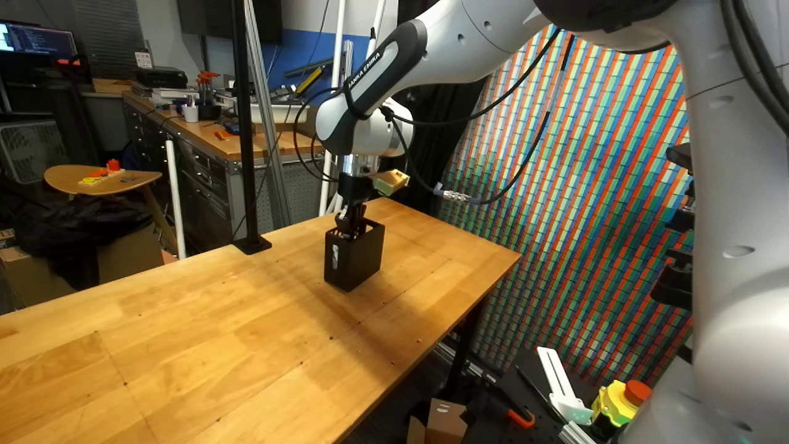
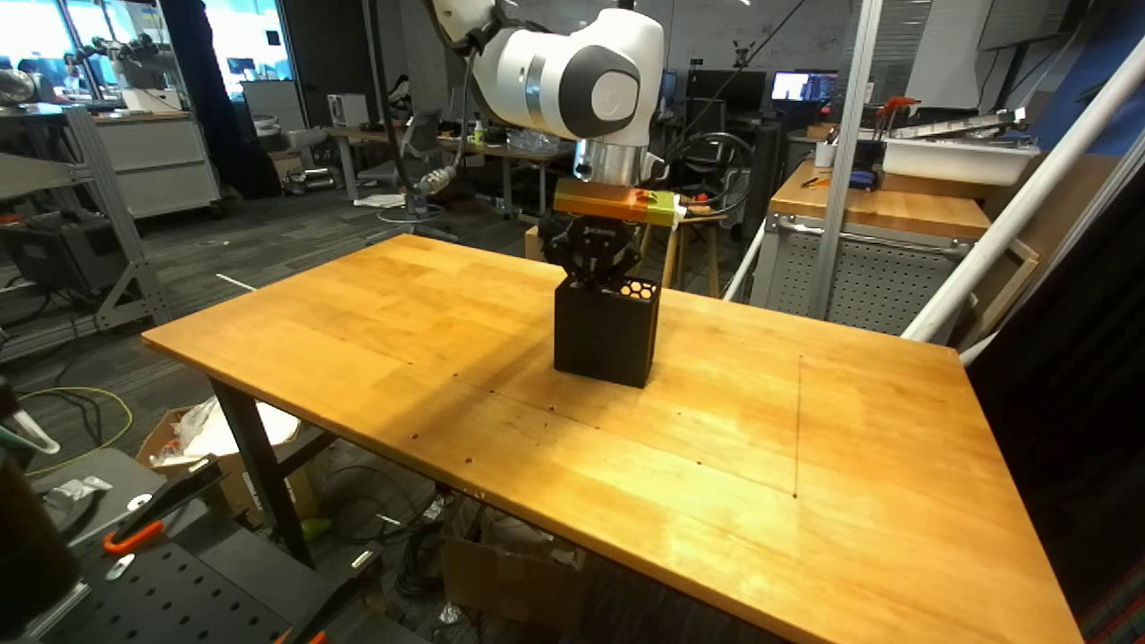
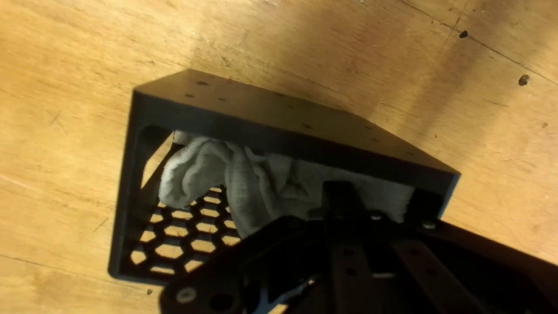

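Note:
A black open-topped box (image 1: 355, 256) with honeycomb openings stands upright on the wooden table. Inside it a crumpled grey-white cloth (image 3: 243, 180) lies against one long wall, seen in the wrist view. My gripper (image 1: 352, 226) points straight down, its lower end inside the box mouth. Dark fingers (image 3: 342, 201) reach over the cloth near one end of the box. The gripper is shut; shadow and its own body hide whether any cloth is pinched at the tips. From the other side, the box (image 2: 606, 338) conceals the fingertips.
Bare wooden tabletop (image 2: 741, 429) surrounds the box on all sides. A black post (image 1: 251, 243) rises from the table's back edge. Off the table's near right side are a yellow and red emergency button (image 1: 625, 403) and a cardboard box (image 1: 445, 420).

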